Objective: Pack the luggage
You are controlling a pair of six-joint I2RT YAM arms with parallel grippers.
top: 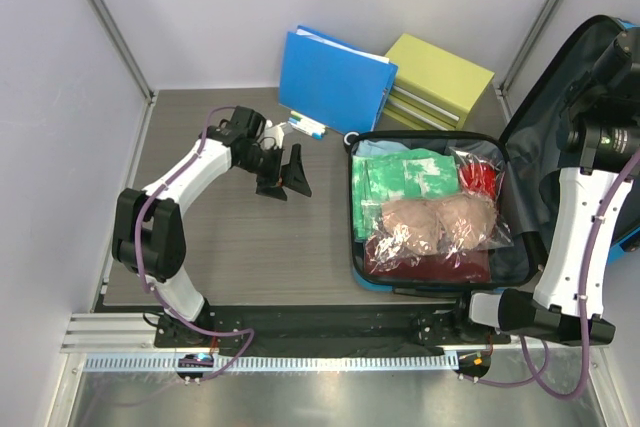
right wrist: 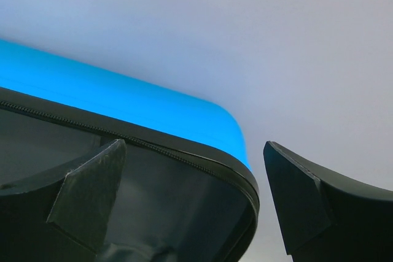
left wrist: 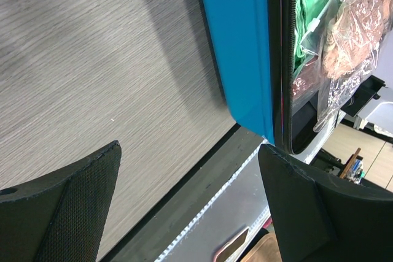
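Observation:
The open suitcase (top: 520,265) on the right holds a green cloth (top: 410,172), a bagged red item (top: 478,177), bagged beige items (top: 440,222) and a maroon item (top: 430,267). Its blue side (left wrist: 236,47) shows in the left wrist view. My left gripper (top: 282,177) stands open over bare table, left of the suitcase. In the right wrist view, my right gripper is open beside the upper edge of the raised lid (right wrist: 153,121), with nothing visibly held; from above, the arm mostly hides it.
A blue folder (top: 330,77), yellow-green boxes (top: 445,77) and markers (top: 305,124) stand along the back. The left part of the table (top: 235,257) is clear. Walls enclose the back and sides.

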